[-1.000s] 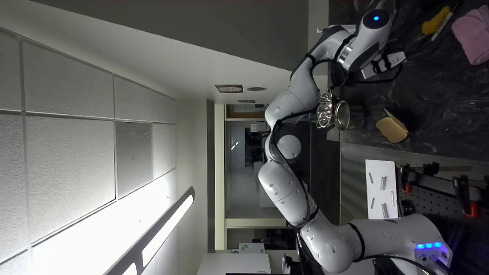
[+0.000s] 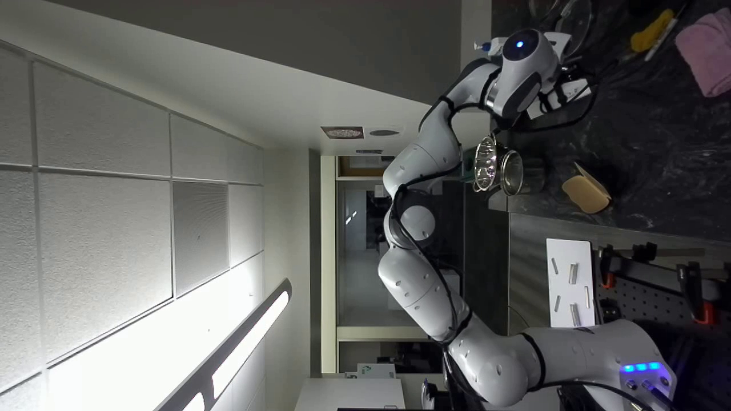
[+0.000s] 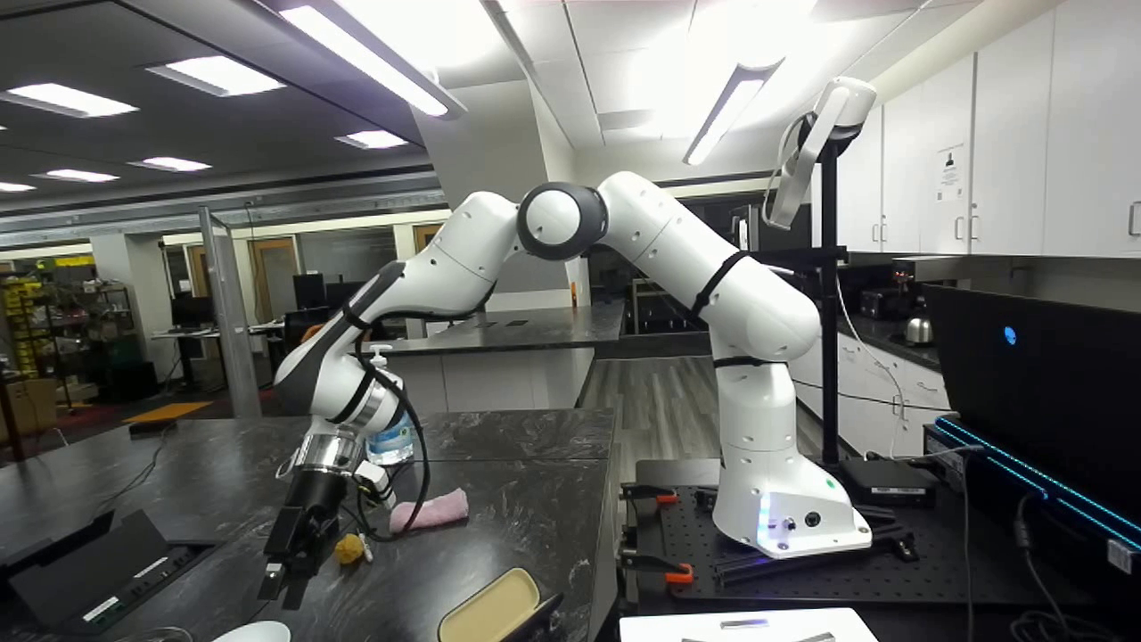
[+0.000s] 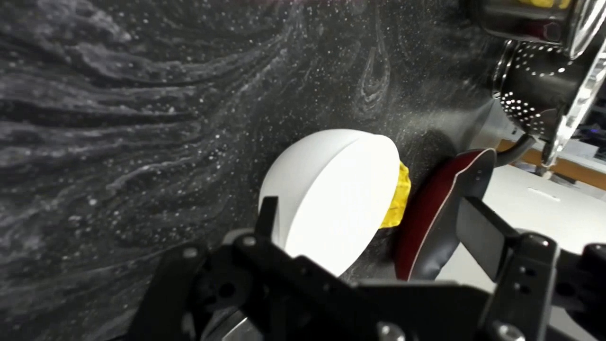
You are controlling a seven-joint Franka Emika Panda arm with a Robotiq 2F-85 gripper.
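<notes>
My gripper is open, its two fingers wide apart with nothing gripped between them. Beyond them in the wrist view a white bowl (image 4: 343,204) sits on the dark counter, and a yellow object (image 4: 399,199) shows partly behind it. To the right lies a dark red pan (image 4: 432,219) with a black inside, partly behind one finger. In exterior view 2 the gripper (image 3: 283,578) points down above the counter, with the white bowl (image 3: 255,632) cut off by the lower edge. The arm hides the fingers in exterior view 1.
A colander (image 2: 485,164) and a metal pot (image 2: 512,172) stand together; the pot (image 4: 520,20) has something yellow reflected on its shiny outer side. Elsewhere are a tan open case (image 3: 492,608), a pink cloth (image 3: 430,512), a yellow item (image 3: 348,549) and a black case (image 3: 107,578). Left of the bowl, the counter is bare.
In exterior view 1 the arm's hand and forearm have shifted toward the image's left, which is up off the counter, and the hand sits slightly lower in the image. The objects look unmoved.
</notes>
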